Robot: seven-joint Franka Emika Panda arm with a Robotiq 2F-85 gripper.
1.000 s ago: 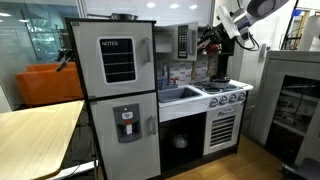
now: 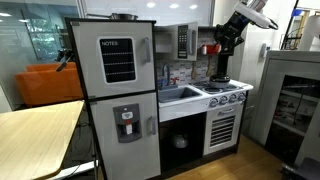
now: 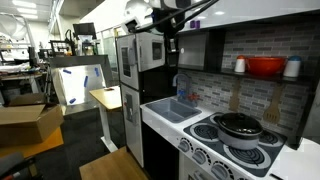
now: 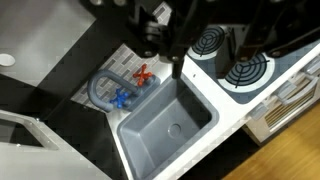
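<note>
My gripper (image 2: 226, 42) hangs high in front of the toy kitchen, to the right of the microwave door (image 2: 187, 42). In exterior view 2, the gripper (image 3: 172, 46) is above the sink's level, near the upper cupboards. Its dark fingers (image 4: 178, 66) reach down over the counter in the wrist view, with the grey sink (image 4: 170, 128) below. Shadow and dark parts hide what lies between the fingers. A dark pot (image 3: 240, 128) with a lid sits on the stove. On the shelf stands a red bowl (image 3: 265, 66).
A faucet (image 4: 100, 88) with red and blue handles rises behind the sink. The fridge (image 2: 122, 85) stands left of the counter, and a grey cabinet (image 2: 295, 105) stands on the right. Open floor (image 2: 235, 165) lies in front.
The arm has risen, and my gripper has moved a little to the right in exterior view 1. The kitchen's doors and objects look unchanged.
</note>
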